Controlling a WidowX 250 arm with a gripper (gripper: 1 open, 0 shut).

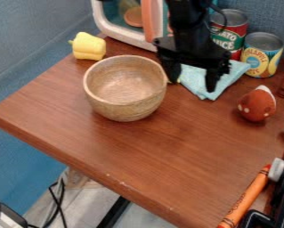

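The black gripper (190, 69) is low over the light blue cloth (223, 80), right of a pale wooden bowl (123, 98). Whether its fingers are open or shut, and whether anything is between them, cannot be made out against the dark arm and the cloth.
A yellow toy bell pepper (87, 46), a toy microwave (120, 18), a tomato sauce can (227, 34) and another can (262, 55) stand at the back. A red ball-like toy (255, 106) and an orange crayon (251, 200) lie on the right. The table's (109, 151) front left is clear.
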